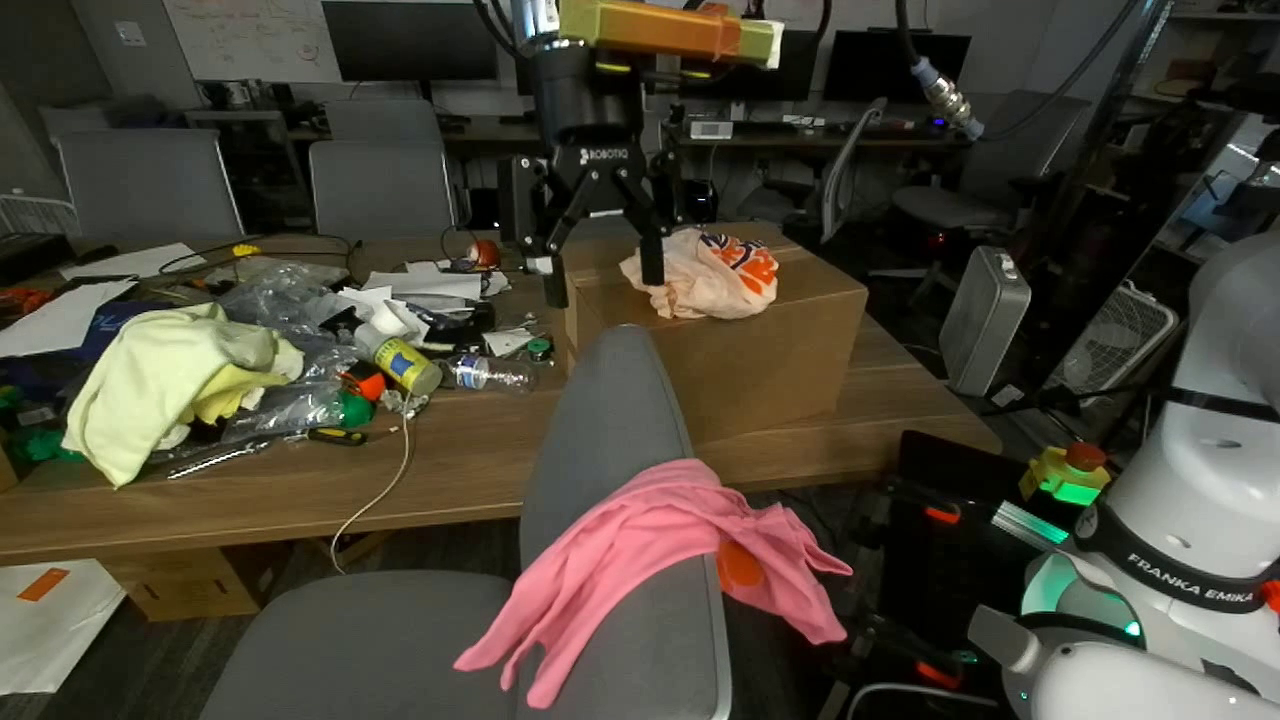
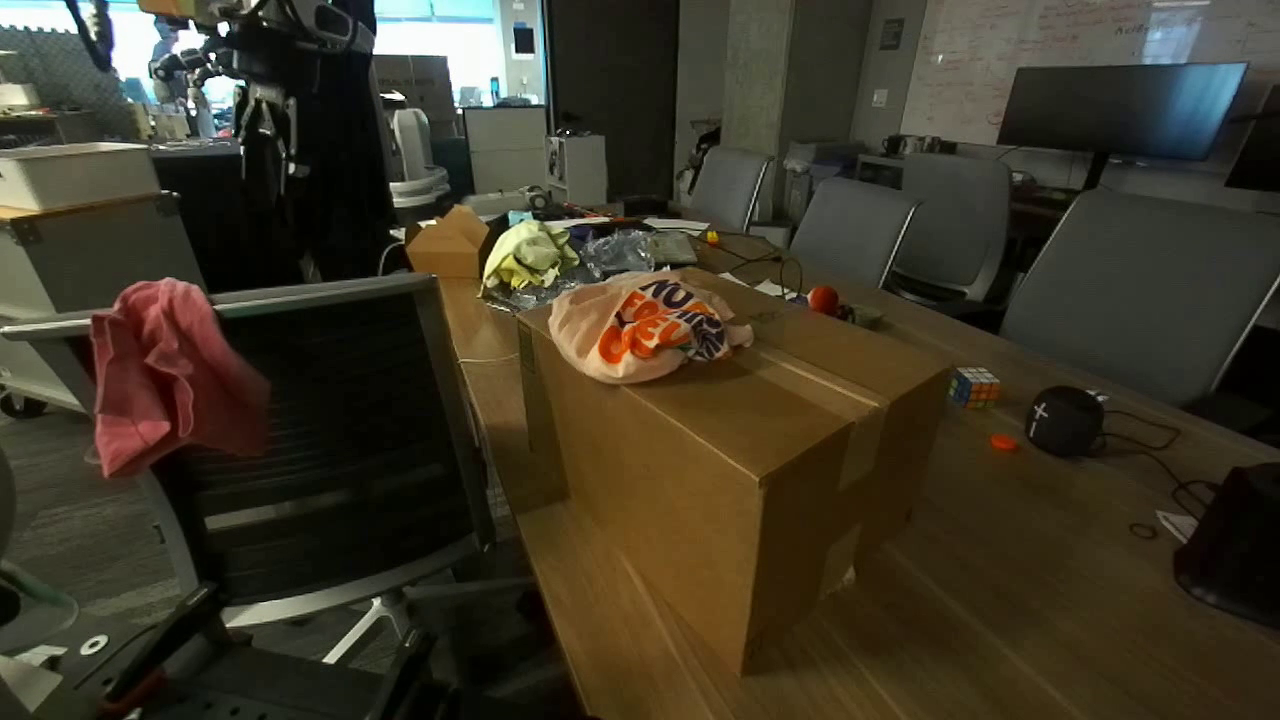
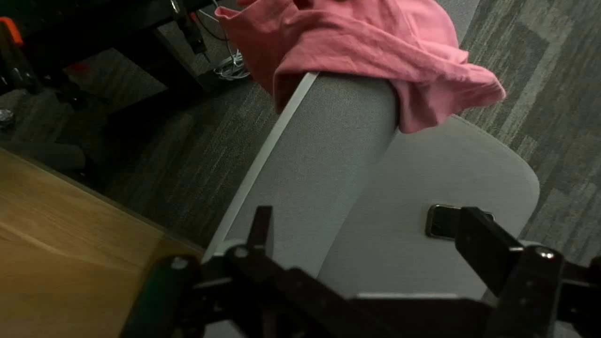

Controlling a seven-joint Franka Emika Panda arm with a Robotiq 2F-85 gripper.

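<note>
Over the top of the grey chair's backrest [image 1: 606,450] hangs a pink cloth [image 1: 672,516], with an orange patch on its far side. A peach cloth with orange print [image 1: 708,276] lies bunched on top of a cardboard box [image 1: 768,372]. My gripper [image 1: 603,276] is open in the air, its fingers spread and nothing between them. In the wrist view the open gripper is above the chair, with the pink cloth [image 3: 360,45] well beyond the fingertips. The second exterior view shows the gripper [image 2: 266,150] high, behind and above the chair.
Clutter covers the table's left side: a yellow cloth [image 1: 180,372], a plastic bottle [image 1: 492,373], bags and papers. On the chair seat lies a phone [image 3: 445,220]. The wooden table [image 3: 62,236] borders the chair. A puzzle cube [image 2: 974,386] stands behind the box.
</note>
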